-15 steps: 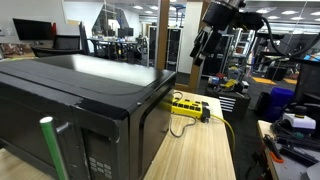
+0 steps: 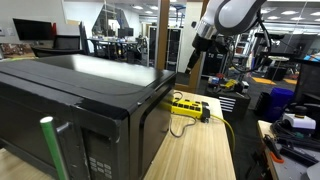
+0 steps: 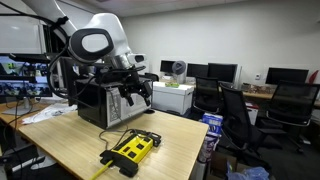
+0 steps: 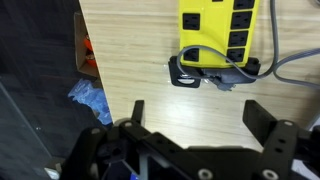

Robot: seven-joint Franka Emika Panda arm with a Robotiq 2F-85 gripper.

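Over the wooden table (image 2: 196, 155), my gripper stands open, and nothing shows between its fingers in the wrist view. A yellow and black power strip (image 4: 216, 30) lies flat below and ahead of it, with a thin grey cable looping across its near end. From the second exterior view, the same strip (image 3: 130, 153) sits on the near part of the table, and the gripper (image 3: 140, 97) hangs well above it, apart from it. A large black microwave (image 2: 120, 110) fills the left of the first exterior view.
A yellow cord (image 2: 229, 132) runs from the strip toward the table's edge. Bare tabletop (image 3: 180, 135) lies right of the strip. Office chairs (image 3: 245, 115) stand beyond the table. Blue plastic (image 4: 90, 98) lies on the floor past the edge.
In the first exterior view, the arm's white wrist section and gripper have shifted to the left. The power strip and microwave have stayed where they were.
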